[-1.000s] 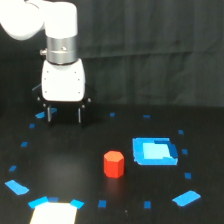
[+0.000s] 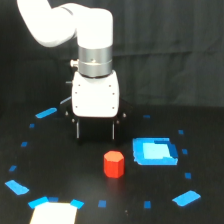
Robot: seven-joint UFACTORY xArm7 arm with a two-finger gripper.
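A red block (image 2: 114, 164) with a faceted outline stands on the black table, below the middle in the camera view. Above and a little behind it hangs my white gripper (image 2: 95, 134), pointing down, its two dark fingers spread wide apart. Nothing shows between them, and the block is clear of the fingers. To the right lies a blue tape outline (image 2: 137, 153) around a pale patch (image 2: 156, 151).
Small blue marks dot the black table (image 2: 75, 170) in a wide ring. Larger blue tape pieces lie near the edges, such as one at the lower left (image 2: 17, 187) and one at the right (image 2: 186, 198). A pale item (image 2: 54, 213) sits at the bottom edge.
My gripper has moved to the right and lower in the view, closer to the red block, still open. The block and blue outline have not moved.
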